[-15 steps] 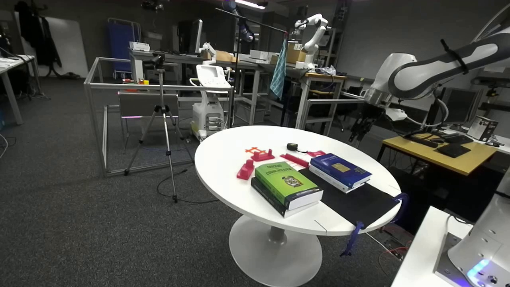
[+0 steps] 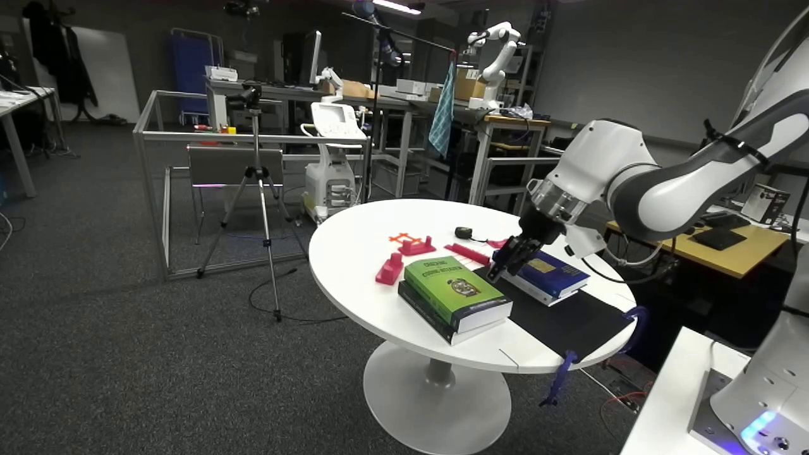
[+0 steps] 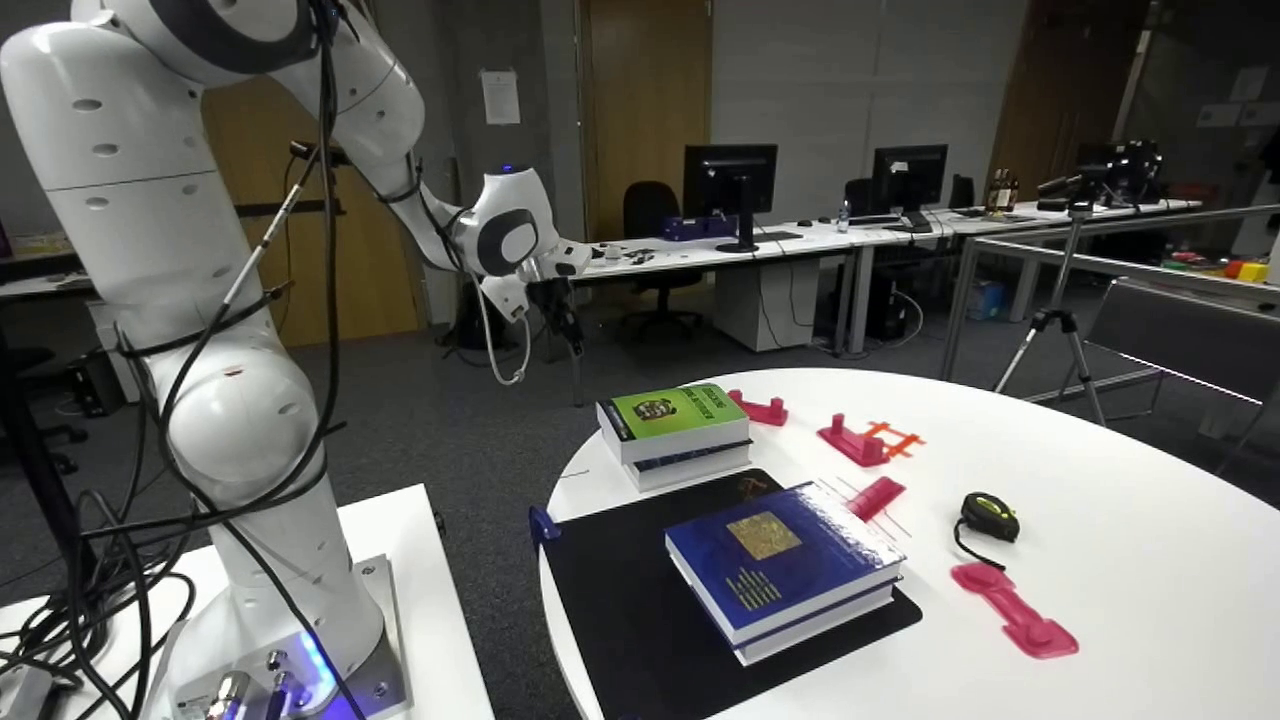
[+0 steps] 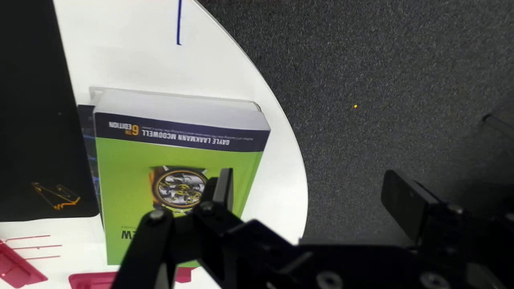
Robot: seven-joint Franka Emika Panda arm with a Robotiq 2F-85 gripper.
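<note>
My gripper is open in the wrist view, with nothing between its widely spread fingers. One finger (image 4: 224, 185) overlaps the green book (image 4: 125, 192) in that view, while the other appears against dark floor. In exterior view 2 the gripper (image 3: 573, 336) hangs above and beyond the green book (image 3: 684, 410), apart from it. That book lies flat on a darker book (image 2: 425, 309) near the table edge. A blue book (image 3: 786, 546) rests on another book on the black mat (image 3: 636, 600). From exterior view 1, the gripper (image 2: 500, 269) partly covers the blue book (image 2: 557, 274).
Red plastic parts (image 2: 390, 269), an orange piece (image 3: 894, 439) and a tape measure (image 3: 990, 516) lie on the round white table (image 3: 1116, 540). Blue clamps (image 2: 559, 379) grip the mat at the rim. Much of the far tabletop is clear.
From upper right in exterior view 1, the arm has swung left and down. My gripper now appears across the blue book, near the green one. The books have not moved.
</note>
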